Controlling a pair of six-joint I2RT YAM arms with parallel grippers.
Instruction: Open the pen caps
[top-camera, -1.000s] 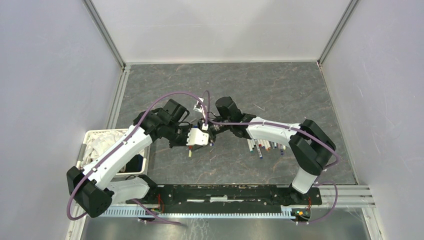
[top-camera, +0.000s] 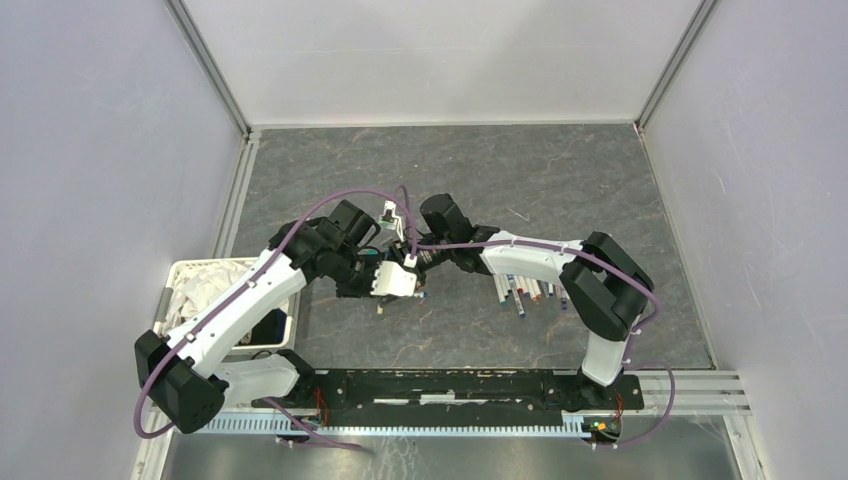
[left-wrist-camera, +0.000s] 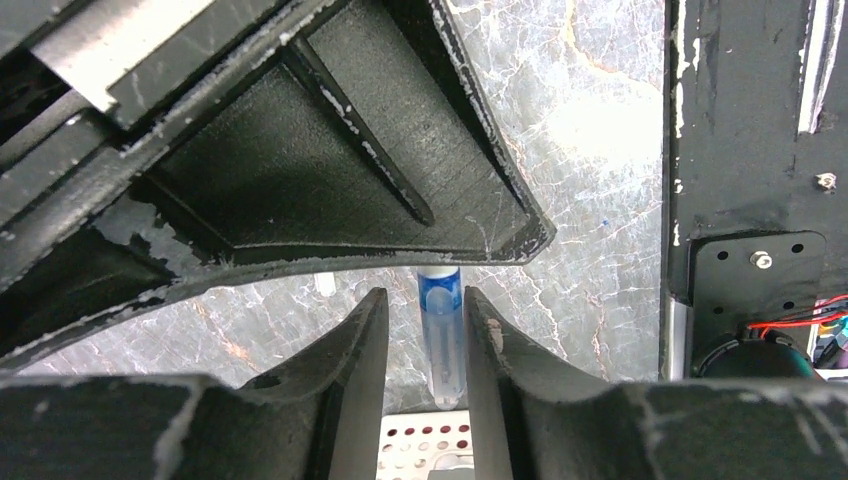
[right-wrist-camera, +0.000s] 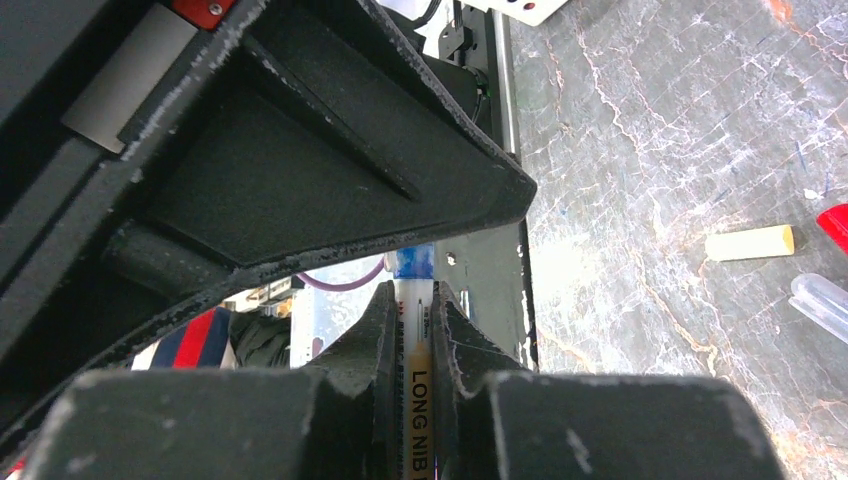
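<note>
In the right wrist view, my right gripper is shut on a pale marker (right-wrist-camera: 418, 400) with "LONG NIB" printed along its barrel and a blue section near its far end. The left wrist view shows a clear pen cap (left-wrist-camera: 443, 345) with a blue part above it, standing between the fingers of my left gripper. Those fingers are part open, with a gap on the cap's left side; contact on its right side is hard to tell. From above, both grippers meet near the table's middle and the arms hide the pen.
Several pens (top-camera: 520, 290) lie in a row under the right forearm. A white basket (top-camera: 215, 262) with cloth stands at the left. On the table lie a yellow piece (right-wrist-camera: 750, 243), a red piece (right-wrist-camera: 838, 226) and a loose clear cap (right-wrist-camera: 820, 305). The back is mostly clear.
Over the last second the right arm has shifted a little left, toward the left gripper. The left arm has barely moved.
</note>
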